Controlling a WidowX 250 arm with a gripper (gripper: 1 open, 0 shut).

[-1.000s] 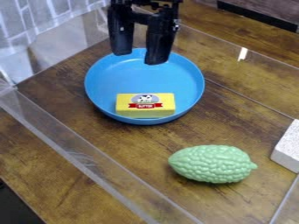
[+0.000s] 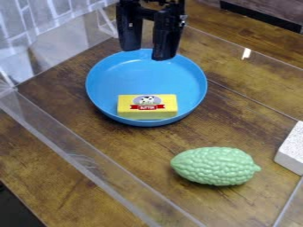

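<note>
A light blue round dish rests on the wooden table, holding a yellow butter box in its front part. Above the dish's back rim hangs the black gripper, its two fingers apart with nothing visible between them. A green bumpy bitter melon lies on the table at the front right, apart from the dish.
A white block sits at the right edge. Clear plastic walls run along the left and right sides of the wooden table. The table is bare around the melon and left of the dish.
The gripper has shifted slightly, rising a little over the last second. The dish, butter box and melon are unchanged.
</note>
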